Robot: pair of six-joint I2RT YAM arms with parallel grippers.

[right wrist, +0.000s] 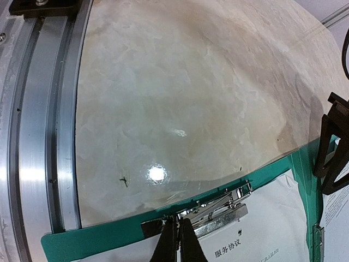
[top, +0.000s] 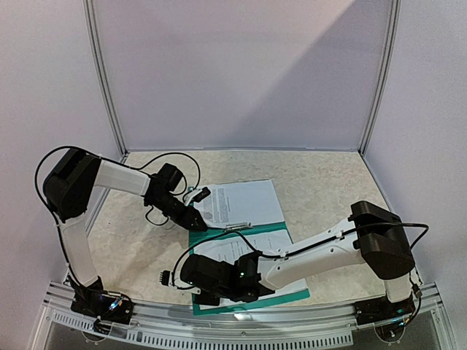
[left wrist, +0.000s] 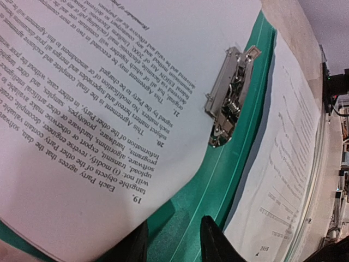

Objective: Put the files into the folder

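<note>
The green folder [top: 300,296] lies spread open on the table. Printed sheets [top: 252,200] cover its far half, and more white pages [top: 219,250] lie on the near half, partly behind my right arm. In the left wrist view, a metal clip [left wrist: 232,97] sits by the edge of the far sheets [left wrist: 82,82]. My left gripper is part open over bare green cover, nothing seen between its fingers. My right gripper is shut at a second metal clip [right wrist: 221,213] on the folder's edge, its fingertips touching or just above it; which, I cannot tell.
A metal rail [right wrist: 43,136] runs along the table's front edge, close to the folder. Bare table [top: 328,189] is free to the right, with more [top: 139,248] to the left. Both arms reach over the folder's left side, near each other.
</note>
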